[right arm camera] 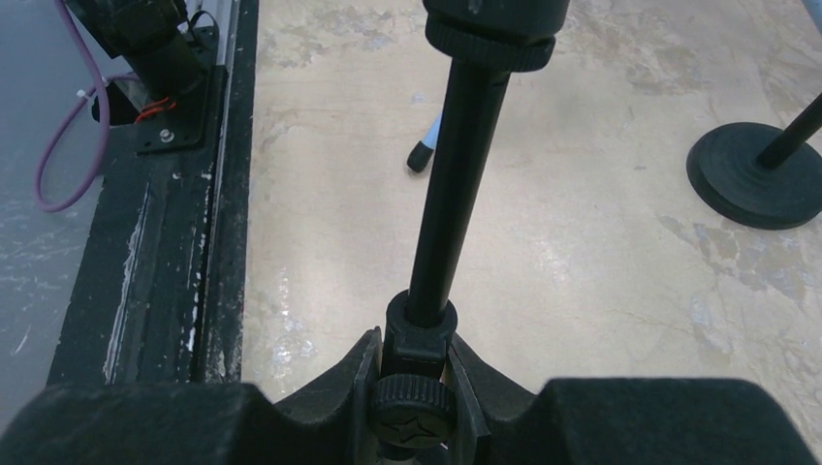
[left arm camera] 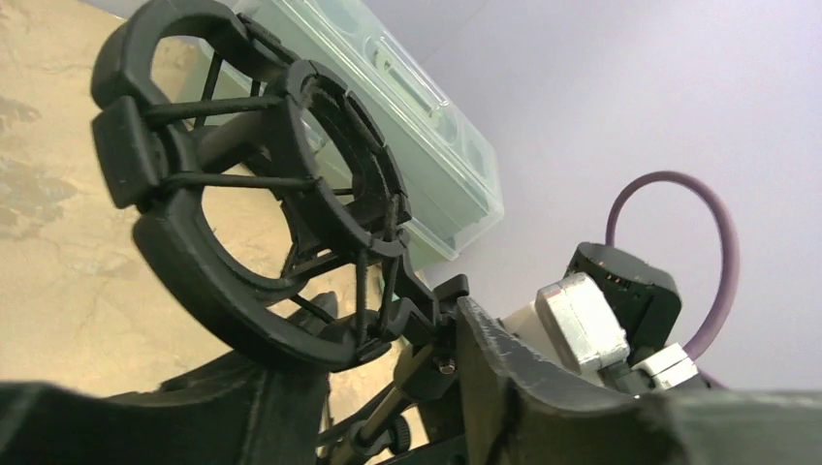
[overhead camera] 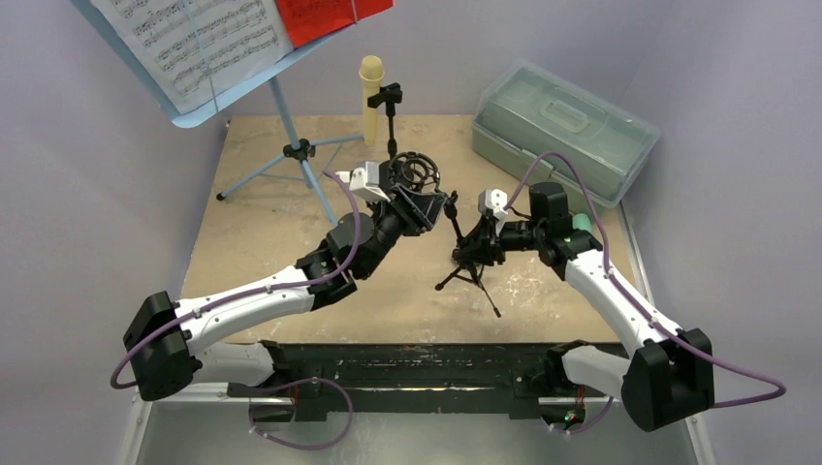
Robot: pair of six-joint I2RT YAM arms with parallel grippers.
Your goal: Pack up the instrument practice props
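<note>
A black tripod stand [overhead camera: 454,215] with a ring-shaped shock mount [overhead camera: 419,170] at its top stands near the table's middle. My right gripper [overhead camera: 469,252] is shut on the stand's lower joint; in the right wrist view a round knob [right arm camera: 412,412] shows between the fingers, the shaft [right arm camera: 456,184] rising above. Up by the mount's bracket is my left gripper [overhead camera: 431,208], its fingers part open. In the left wrist view the shock mount [left arm camera: 262,184] leans left, and its bracket joint [left arm camera: 426,373] lies between the spread fingers; contact is hard to tell.
A pale green lidded box [overhead camera: 557,131] stands at the back right. Behind the left arm are a black microphone stand [overhead camera: 391,126], a cream microphone [overhead camera: 371,97] and a blue music stand [overhead camera: 291,116] with sheets [overhead camera: 199,44] and a red folder [overhead camera: 325,15]. The front-left tabletop is clear.
</note>
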